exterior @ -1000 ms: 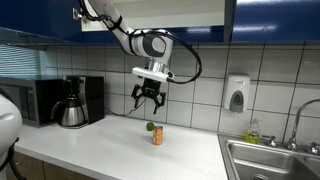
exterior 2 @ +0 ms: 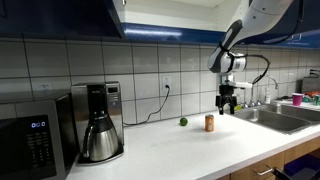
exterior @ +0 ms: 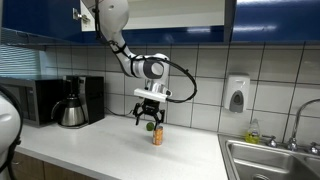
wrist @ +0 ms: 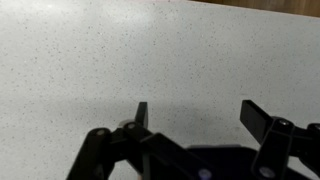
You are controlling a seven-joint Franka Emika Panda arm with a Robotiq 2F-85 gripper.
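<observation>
Above the white counter (exterior: 108,147) my gripper (exterior: 147,113) hangs from the arm, pointing down. In the wrist view its two dark fingers stand wide apart, with only speckled countertop between them. A can with an orange-brown label (exterior: 158,136) stands upright on the counter, just beside and below the gripper in the first exterior view. Behind it lies a small round green object (exterior: 150,126), also seen near the wall in the second exterior view. Neither object can be made out clearly in the wrist view.
A coffee maker with a steel carafe (exterior 2: 100,137) and a black microwave (exterior 2: 37,140) occupy one end. At the other is a sink (exterior: 262,160) with a faucet and a yellow-green bottle (exterior: 254,131). The counter between is mostly clear.
My arm has come down closer to the counter, its gripper lowering beside the can. The can and the green object have stayed put.
</observation>
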